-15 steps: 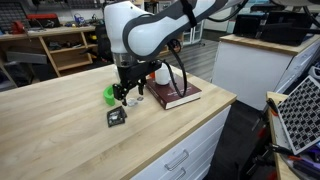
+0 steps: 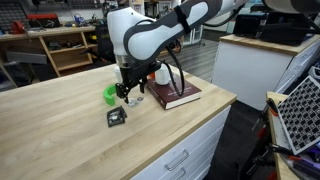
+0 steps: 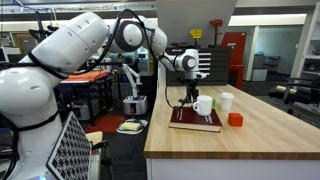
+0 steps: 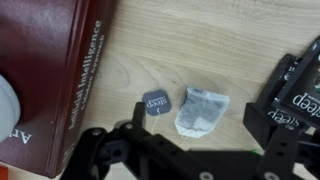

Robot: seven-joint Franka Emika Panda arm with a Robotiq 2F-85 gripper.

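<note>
A pale tea bag (image 4: 202, 112) lies flat on the wooden table in the wrist view, with its small dark tag (image 4: 156, 102) beside it. My gripper is open above them, fingers apart and nothing held. The tea bag shows between the fingers, toward the upper side. In exterior view 1 the gripper (image 2: 132, 91) points down over the tea bag (image 2: 132, 101). Black packaging marked "steep" lies at the right of the wrist view; it (image 2: 116, 117) sits nearer the table's front in exterior view 1.
A dark red book (image 2: 178, 95) carries a white mug (image 3: 204, 105). Close behind the gripper stands a green container (image 2: 109, 95). A red block (image 3: 236, 119) and a white cup (image 3: 227, 101) are on the table too. Bare tabletop (image 2: 50, 130) stretches left in exterior view 1.
Only a small shift of the arm and gripper shows in exterior view 1, with the fingers still open over the tea bag. The objects on the table have stayed put.
</note>
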